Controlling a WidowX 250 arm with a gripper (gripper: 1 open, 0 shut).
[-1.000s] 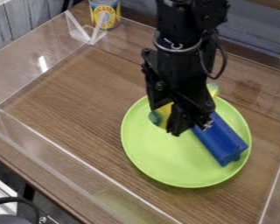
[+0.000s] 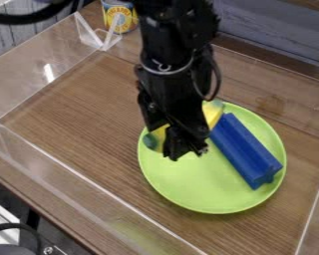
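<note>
The black gripper (image 2: 175, 128) hangs low over a lime-green plate (image 2: 215, 194), its fingers over the plate's left half. A yellow object with a teal end (image 2: 152, 138) shows beside and behind the fingers, mostly hidden; the gripper looks shut on it, though the fingertips hide much of the contact. A blue block (image 2: 245, 149) lies on the right side of the plate, with a yellow piece (image 2: 213, 110) just behind its upper end.
A can with a yellow label (image 2: 119, 16) stands at the back left. Clear plastic edging runs along the left of the wooden surface (image 2: 83, 120), whose left and middle are clear.
The gripper has moved left across the plate, and the yellow object with the teal end has shifted left with it. The blue block looks unmoved.
</note>
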